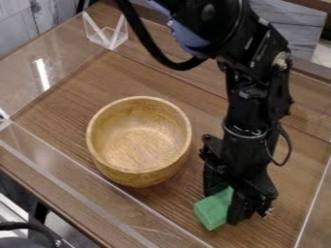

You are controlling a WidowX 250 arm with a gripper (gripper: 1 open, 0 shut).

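Note:
My black gripper [238, 188] reaches down at the right of the wooden table, its fingers shut on a green object [215, 212], which shows partly below and left of them. The rest of that object is hidden behind the gripper. Just left of the gripper stands a round wooden bowl [138, 123], empty as far as it shows.
The table [77, 97] is clear just left of the bowl. A small clear wire or plastic item [108, 30] stands near the back left edge. Cables show at the lower left, off the table's edge.

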